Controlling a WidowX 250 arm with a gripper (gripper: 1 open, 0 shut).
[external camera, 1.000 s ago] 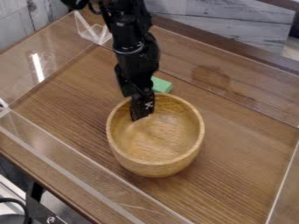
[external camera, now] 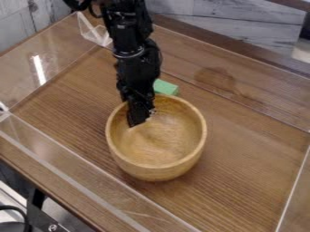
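Note:
A yellow-tan oval bowl [external camera: 158,149] sits in the middle of the wooden tray. My black arm reaches down from the top, and its gripper [external camera: 136,114] is at the bowl's back-left rim, shut on something there, apparently that rim; the fingertips are dark and hard to make out. A green object [external camera: 164,89] lies just behind the bowl, right of the arm, partly hidden by it.
The wooden surface [external camera: 242,181] is clear to the right and at the left. A white plastic piece [external camera: 97,29] lies at the back left. Pale raised walls border the surface.
The gripper has shifted slightly left and down along the bowl's rim, and the bowl has moved a little left with it.

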